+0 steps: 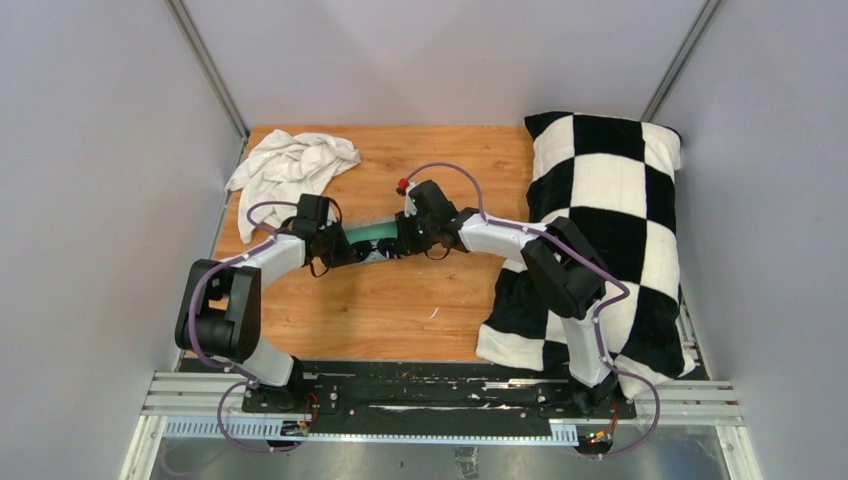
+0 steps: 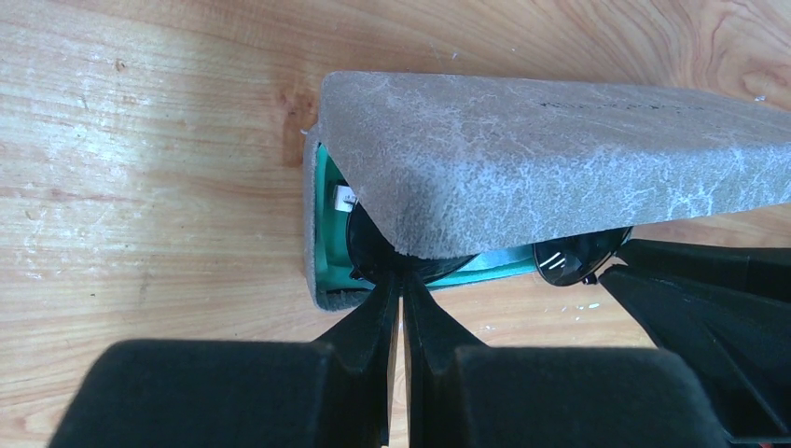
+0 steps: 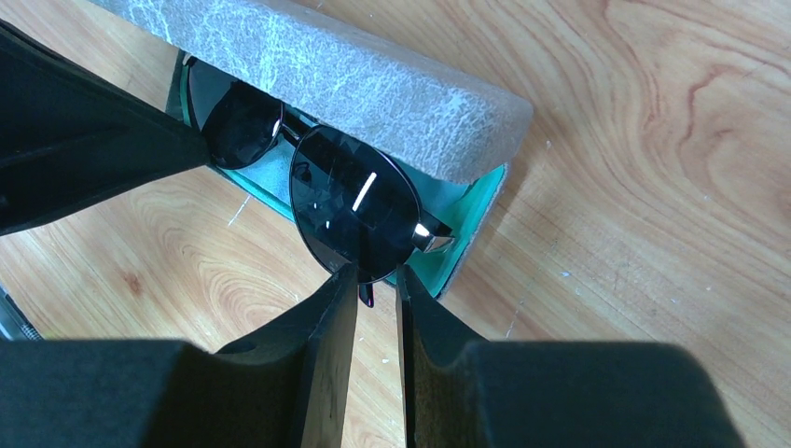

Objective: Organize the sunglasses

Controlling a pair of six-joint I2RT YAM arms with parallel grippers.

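Dark sunglasses (image 3: 354, 201) lie folded in a grey eyeglass case (image 2: 522, 140) with a teal lining, its lid standing open at the back. At the left end of the case, my left gripper is shut on the lower rim of one lens (image 2: 373, 247). Over the other end stands my right gripper, its fingers part open. The lower edge of the right-hand lens and a small dark tip reach between its fingers. From above, both grippers partly cover the case (image 1: 378, 232).
A crumpled white cloth (image 1: 290, 170) lies at the table's back left. A black-and-white checkered cushion (image 1: 610, 210) fills the right side. The wooden table (image 1: 400, 320) in front of the case is clear, apart from a small white scrap.
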